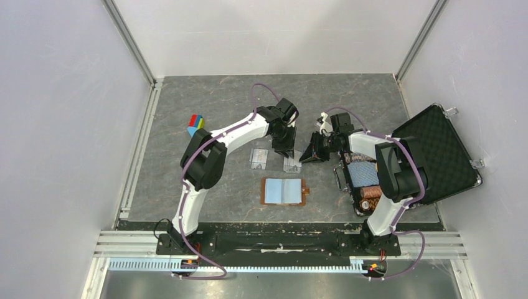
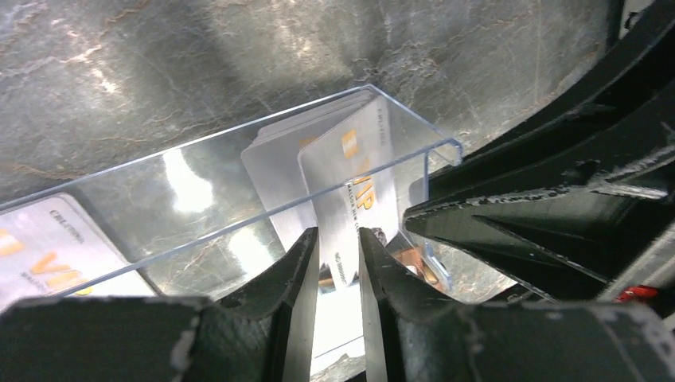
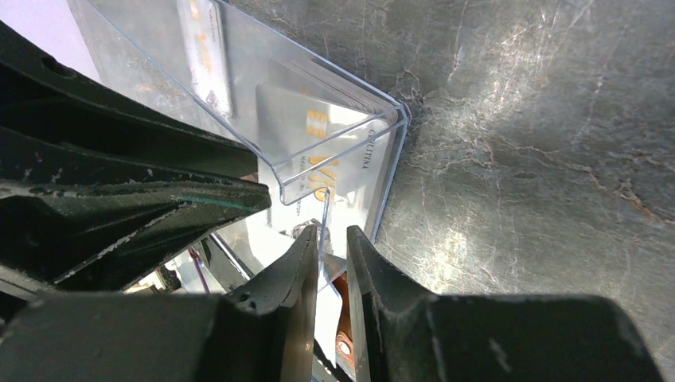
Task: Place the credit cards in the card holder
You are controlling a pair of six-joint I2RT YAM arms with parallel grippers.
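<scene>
A clear acrylic box (image 3: 271, 163) holds grey bank cards in two piles. At its right pile, one card (image 2: 350, 179) leans up from the stack (image 2: 278, 159) below it. My left gripper is part open, its fingertips on either side of that card's near end, with a gap showing between them. The right gripper is shut on the thin clear side wall of the box. The card holder (image 1: 304, 192), brown with pale pages, lies open in front of the box in the top view.
The other card pile (image 1: 259, 156) lies in the box's left part. An open black case (image 1: 438, 152) with rolled items stands right, under the right arm. Coloured blocks (image 1: 195, 123) sit far left. Bare table surrounds the box.
</scene>
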